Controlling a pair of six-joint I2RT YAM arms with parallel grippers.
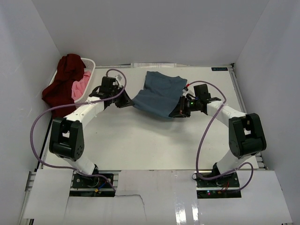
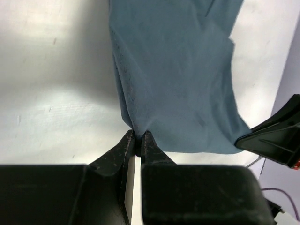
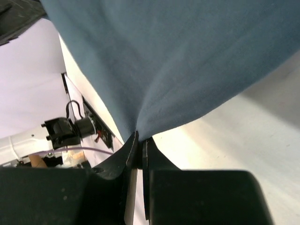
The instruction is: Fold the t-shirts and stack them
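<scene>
A blue-grey t shirt (image 1: 161, 96) is spread between my two grippers over the back middle of the table, its far part lying on the tabletop. My left gripper (image 1: 131, 102) is shut on its near left corner; in the left wrist view the cloth (image 2: 168, 84) runs down into the closed fingertips. On the near right corner my right gripper (image 1: 172, 115) is shut too, and the right wrist view shows the fabric (image 3: 154, 70) gathered to a point between the fingers. The near edge appears lifted off the table, sagging slightly between the two holds.
At the left stands a white basket (image 1: 89, 66) with a dark red garment (image 1: 65, 84) hanging over its side and a pink cloth (image 1: 80, 86) inside. The front and middle of the white table (image 1: 140, 147) are bare. Walls rise left, right and behind.
</scene>
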